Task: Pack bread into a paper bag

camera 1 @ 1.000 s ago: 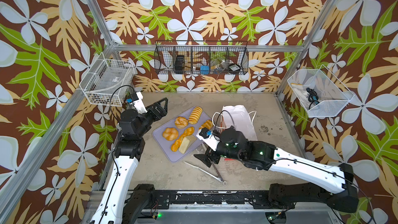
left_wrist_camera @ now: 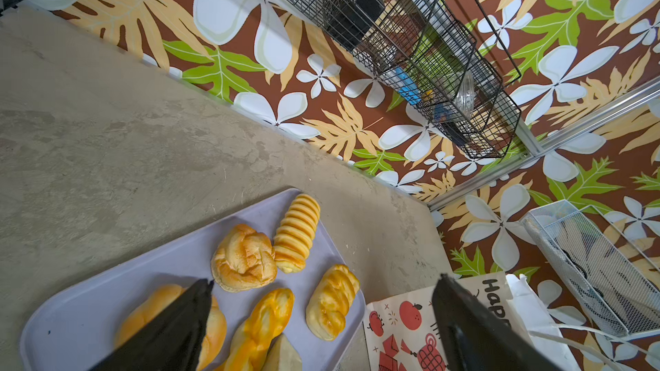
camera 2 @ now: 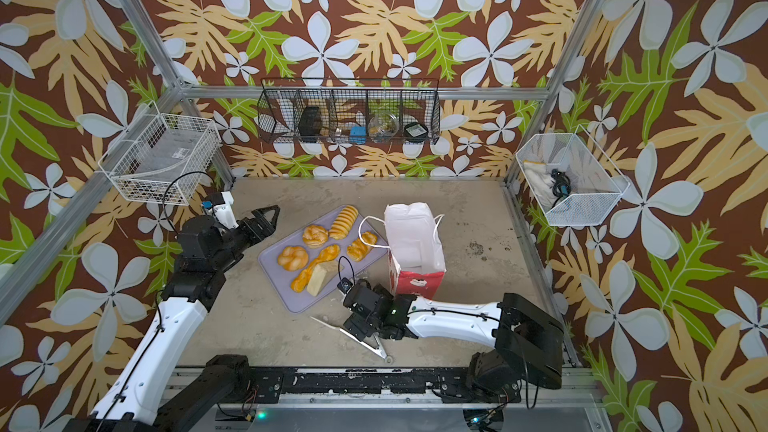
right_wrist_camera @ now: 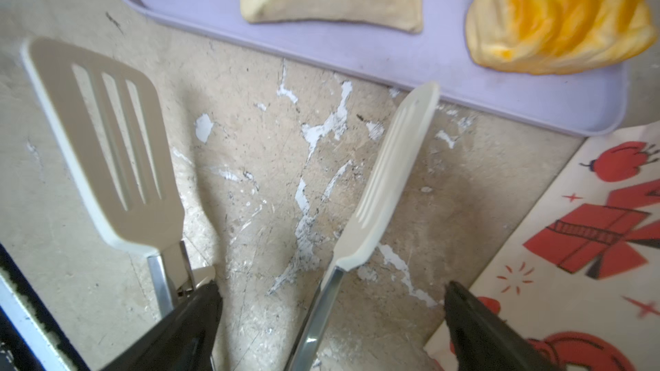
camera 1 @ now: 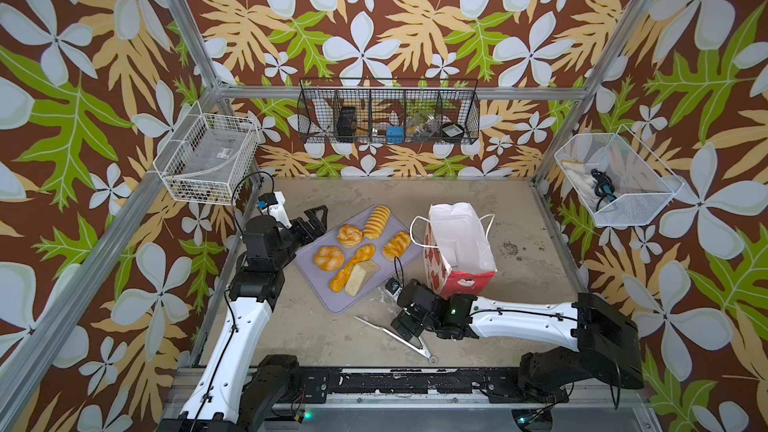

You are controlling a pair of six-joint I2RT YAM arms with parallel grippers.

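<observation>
A pair of tongs point(right_wrist_camera: 385, 185) with a slotted spatula end point(right_wrist_camera: 123, 144) lies spread on the table in the right wrist view. My right gripper point(camera 1: 408, 327) is low over the tongs, open, its fingers point(right_wrist_camera: 184, 329) either side of the slim arm. The lilac tray point(camera 1: 324, 292) bears several breads, among them a ridged roll point(camera 1: 377, 221), a round bun point(camera 1: 329, 257), a braided loaf point(camera 1: 397, 245) and a pale wedge point(camera 1: 361, 279). Right of it stands the paper bag point(camera 1: 467, 281), upright with its mouth open. Left of the tray, my left gripper point(camera 1: 319, 221) is open and empty.
A black wire basket point(camera 1: 370, 116) hangs at the back, with white baskets on the left point(camera 1: 209, 161) and right point(camera 1: 620, 172). The bag stands close to the right arm. Bare table point(camera 1: 520, 252) lies right of the bag.
My right gripper has come down over the tongs, its arm drawing in and uncovering the bag's front. The left arm has shifted slightly to the right and toward the front.
</observation>
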